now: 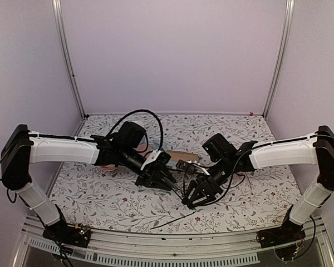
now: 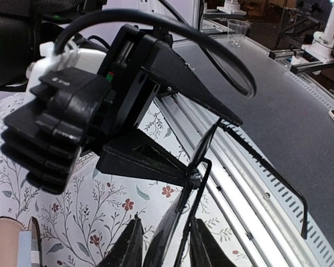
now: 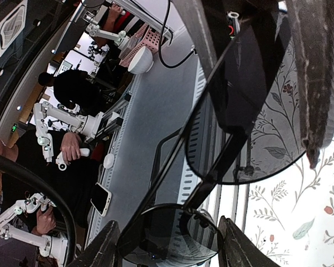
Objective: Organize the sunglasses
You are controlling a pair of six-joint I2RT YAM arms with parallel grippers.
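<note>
Dark sunglasses (image 3: 250,150) hang between the two grippers over the front of the table. My left gripper is shut on them near one lens. My right gripper (image 1: 192,197) is at their other end; in the left wrist view its part-open fingers straddle the frame, and in the right wrist view a lens fills much of the space beside them. One thin temple arm (image 2: 267,167) sticks out freely toward the table's front edge. Whether the right fingers grip the frame is unclear.
A tan case with a pale blue strip (image 2: 5,245) lies behind the grippers, partly hidden in the top view (image 1: 183,157). Reddish items sit at the back left, partly under the left arm. The table's front rail (image 1: 178,236) is close below.
</note>
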